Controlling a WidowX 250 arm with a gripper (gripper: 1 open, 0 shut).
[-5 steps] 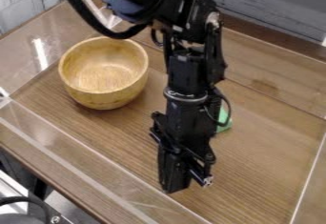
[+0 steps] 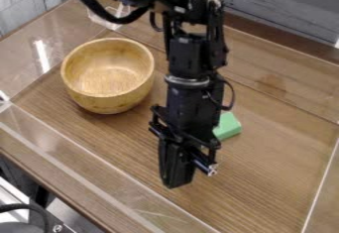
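Note:
The black arm reaches down from the top centre of the view to my gripper [image 2: 176,166], which hangs low over the front middle of the wooden table [image 2: 265,187]. The gripper looks shut, with nothing visible between its fingers. A green object [image 2: 225,124] lies behind it to the right, partly hidden by the arm. A pale yellow bowl [image 2: 106,66] sits at the back left, apart from the gripper.
The right side and the front of the table are clear. A raised edge runs along the back. Black cables lie at the front left corner, and a small white object [image 2: 103,9] stands at the top left.
My gripper has moved up slightly and away from the front edge of the table. The bowl and the green object look unmoved.

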